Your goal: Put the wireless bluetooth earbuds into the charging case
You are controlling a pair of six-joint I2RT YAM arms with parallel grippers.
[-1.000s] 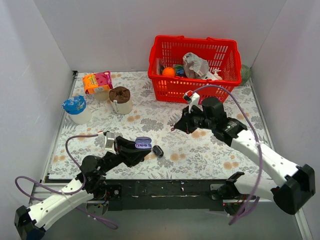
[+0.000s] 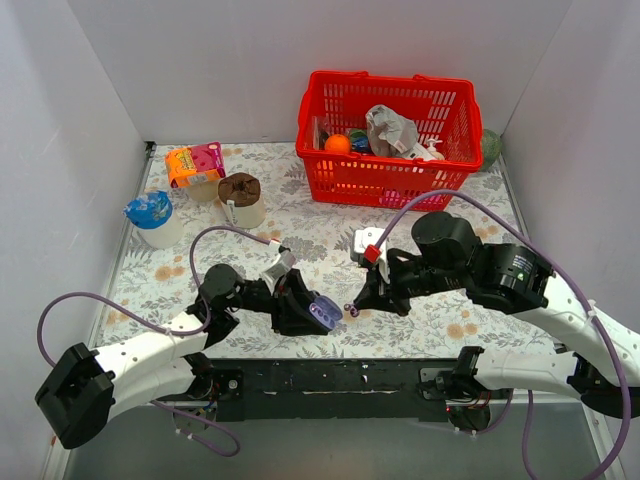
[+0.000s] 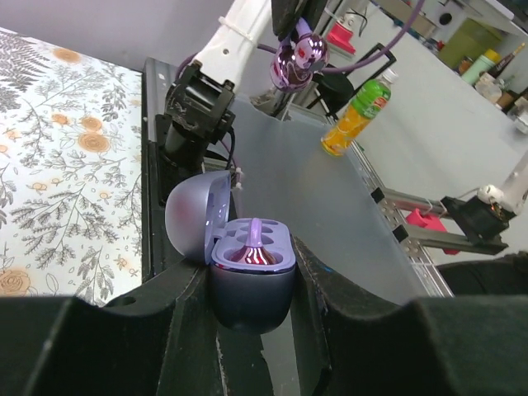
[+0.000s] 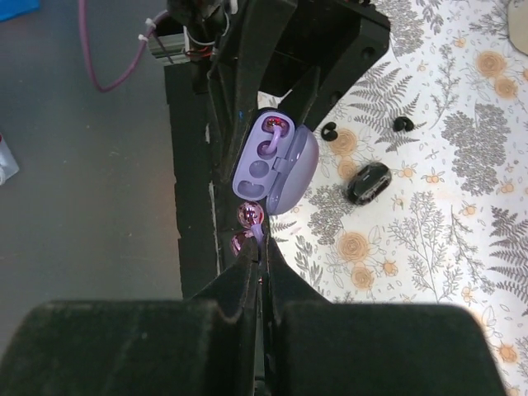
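Observation:
A lilac charging case [image 3: 252, 289] with its lid swung open is held upright between the fingers of my left gripper [image 2: 316, 318]. One earbud [image 3: 255, 249] sits in it, its stem pointing up; the other slots look empty. My right gripper is shut on the thin lilac stem of a second earbud [image 4: 251, 214], whose shiny purple head sticks out past the fingertips. In the right wrist view this earbud appears just below the case's lower end, and the top view shows a small gap between them. The left wrist view has it at upper right.
A black oval case [image 4: 369, 182] and two small black earbuds [image 4: 329, 132] lie on the flowered cloth. A red basket [image 2: 390, 180] stands at the back, with tubs [image 2: 160, 230] at back left. Beyond the table's front edge is a grey surface with a few things on it.
The left gripper has carried the case right and toward the front, tilting it. My right gripper has come down toward the front with its earbud, and the two are now much closer.

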